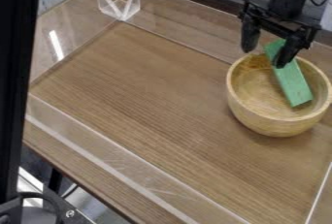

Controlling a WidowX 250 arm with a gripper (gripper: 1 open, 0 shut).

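Observation:
A black gripper [278, 36] hangs at the upper right over the far rim of a round tan bowl [259, 121], its fingers apart, one at the upper left of the bowl, the other near a green block [290, 82]. The green block lies tilted inside the bowl, its upper end by the gripper. Whether the gripper touches the block is unclear.
The wooden table [143, 92] is mostly bare. A small clear angular object [118, 3] stands at the back left. Black parts sit along the left edge and lower left corner.

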